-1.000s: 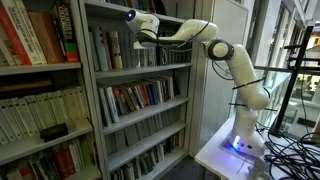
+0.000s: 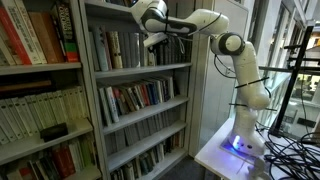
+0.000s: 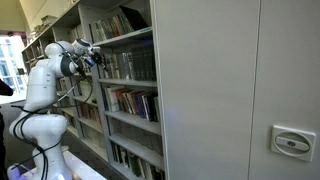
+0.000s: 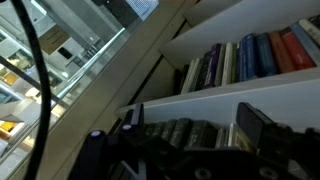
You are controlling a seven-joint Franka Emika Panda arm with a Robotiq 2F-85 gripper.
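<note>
My gripper stands open in the wrist view, its dark fingers spread apart with nothing held between them. Past the fingers, dark-spined books [image 4: 182,132] fill part of a shelf, partly covered by the gripper. Above them, a row of red, blue and pale books [image 4: 250,57] stands on another shelf. From the first exterior view, the gripper [image 2: 154,41] is small and high in front of the bookcase's upper shelves. The second exterior view shows the gripper [image 3: 98,60] near the upper left shelves; its fingers are too small there to make out.
Below, more shelves hold upright books [image 2: 145,95]. The arm's base stands on a white table [image 2: 222,158], with black cables [image 2: 290,155] beside it. A plain white panel [image 3: 210,90] flanks the bookcase. Open air lies between table and shelves.
The raised arm link has swung to the right in exterior view 1. The gripper shows more clearly against the upper books than before. The books and base look unchanged.
</note>
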